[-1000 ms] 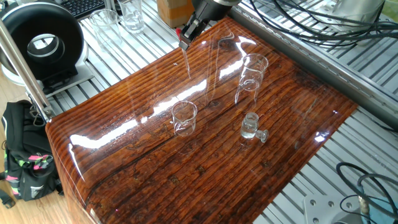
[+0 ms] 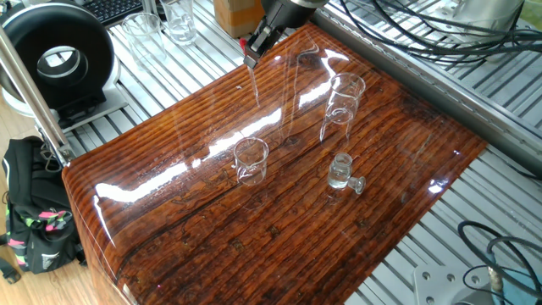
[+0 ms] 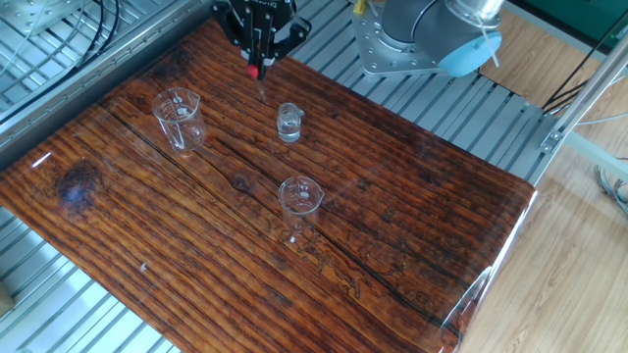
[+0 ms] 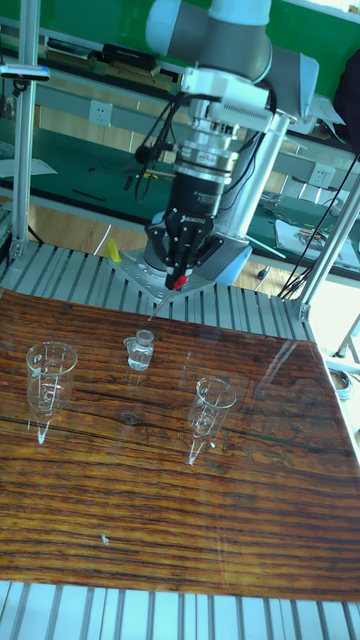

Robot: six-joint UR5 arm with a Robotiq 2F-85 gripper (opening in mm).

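Note:
My gripper [image 2: 251, 58] is shut on a slim clear dropper [image 2: 254, 85] with a red top [image 3: 254, 72], its tip pointing down above the wooden table. A small glass bottle [image 2: 339, 173] holding clear liquid stands open on the table, its glass stopper [image 2: 357, 185] lying against or right beside it. One clear beaker [image 2: 251, 163] and a second, larger-looking beaker [image 2: 344, 100] stand upright, apart from the bottle. In exterior view 3 the dropper tip hangs behind and above the bottle [image 4: 140, 352], touching nothing that I can make out.
The glossy wooden tabletop [image 2: 195, 246] has wide clear areas around the glassware. Beyond its edge, more glassware [image 2: 144, 38] and a cardboard box [image 2: 239, 15] stand on the slatted metal surface. Cables [image 2: 457, 30] lie along the metal rail.

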